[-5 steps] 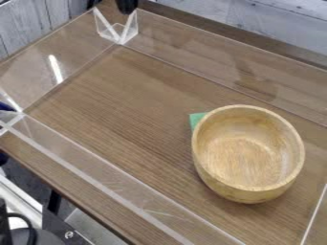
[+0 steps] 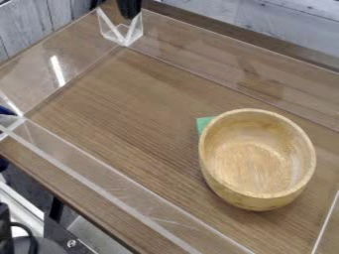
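A dark shape, the lower end of my gripper [image 2: 129, 8], shows at the top edge, above a small clear plastic piece [image 2: 121, 28] at the far end of the table. It is too small and cut off to tell how its fingers stand. A round light wooden bowl [image 2: 256, 185] stands at the right, with a small green object [image 2: 204, 124] partly hidden behind its left rim.
The brown wooden table [image 2: 119, 119] is mostly clear, with clear strips along its sides. A wall panel [image 2: 34, 25] is at the top left, and dark hardware lies beyond the lower-left edge.
The dark gripper shape at the top has shifted slightly. The bowl and the green object have not moved.
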